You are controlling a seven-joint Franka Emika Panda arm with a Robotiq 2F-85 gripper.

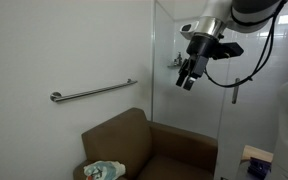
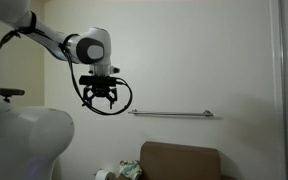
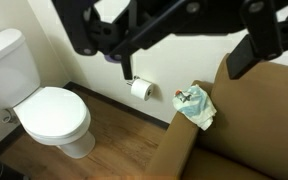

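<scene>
High above a brown armchair [image 1: 119, 145], my gripper [image 1: 185, 83] points downward in free air. Its dark fingers stand apart in the wrist view, with the gripper open and nothing held between them. A crumpled cloth [image 3: 194, 106], white and light blue with a patterned patch, lies on the chair's arm, well below and away from the fingers. Exterior view 2 shows the gripper [image 2: 100, 103] in front of the bare wall, while the cloth [image 2: 131, 169] is partly cut off at the bottom edge.
A white toilet [image 3: 52, 112] stands at the left of the wrist view. Between it and the chair, a toilet paper roll [image 3: 141, 89] hangs on the wall. A metal grab bar [image 1: 94, 90] runs along the wall above the chair. Some wooden floor [image 3: 114, 130] is clear.
</scene>
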